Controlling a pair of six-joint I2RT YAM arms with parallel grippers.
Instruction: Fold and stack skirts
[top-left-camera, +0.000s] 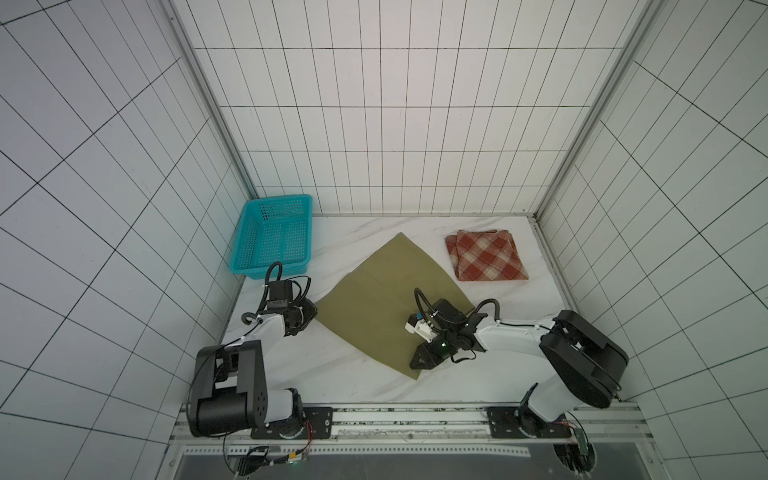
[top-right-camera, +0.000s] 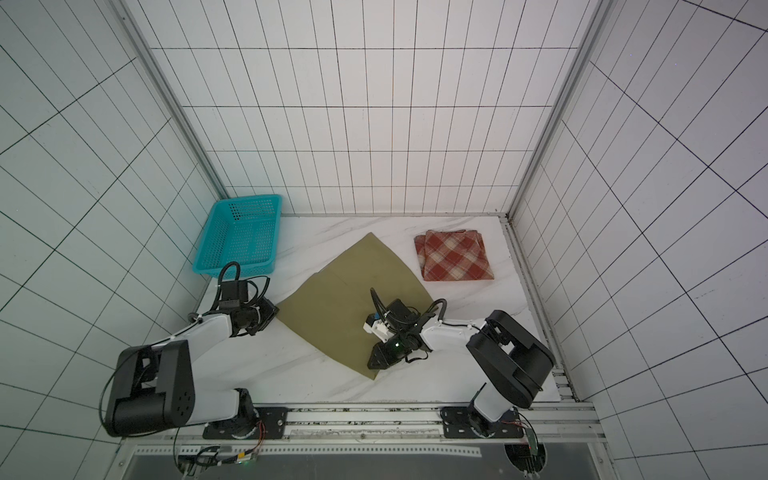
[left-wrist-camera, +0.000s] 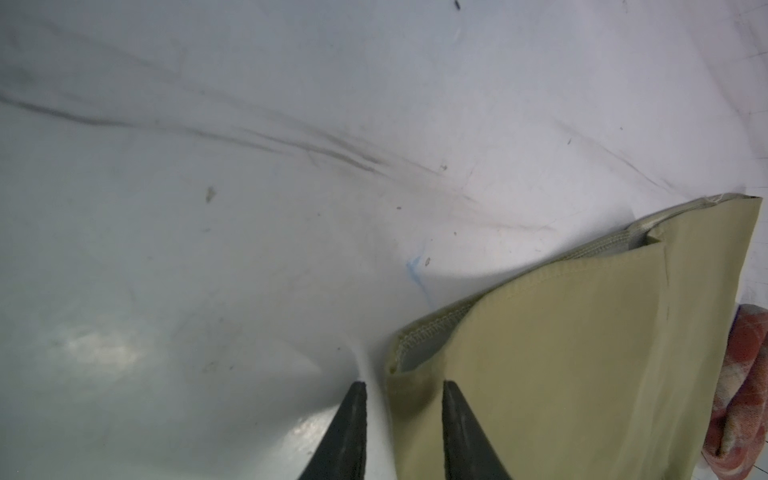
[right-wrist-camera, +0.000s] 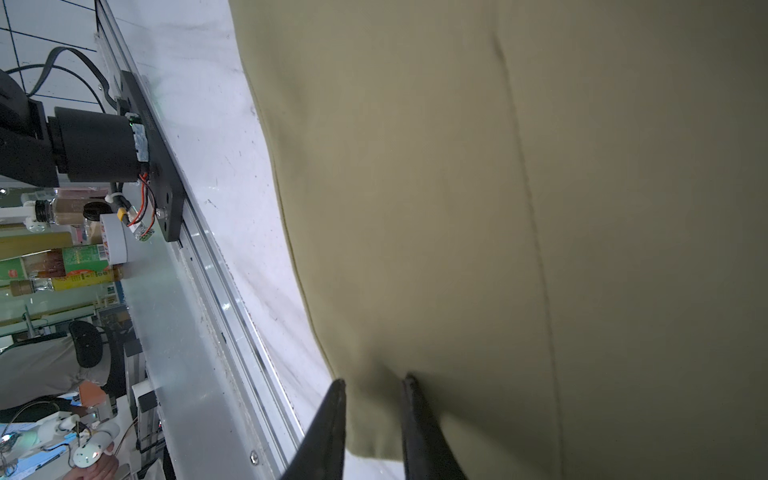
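Observation:
An olive-green skirt (top-left-camera: 384, 280) lies spread on the table, turned like a diamond. In the left wrist view its open hem edge and left corner (left-wrist-camera: 420, 384) show, the corner reaching between the fingers of my left gripper, which stands part open. My right gripper is open over the near corner of the skirt (right-wrist-camera: 372, 436), with fabric visible between and below its fingers; contact there is hard to tell. A red plaid skirt (top-left-camera: 492, 257), folded into a compact shape, rests at the back right.
At the back left stands an empty turquoise basket (top-left-camera: 276, 232), just behind the left arm. White table (top-left-camera: 352, 380) is bare along the front and between the green skirt and the plaid one. Tiled walls enclose the sides and back.

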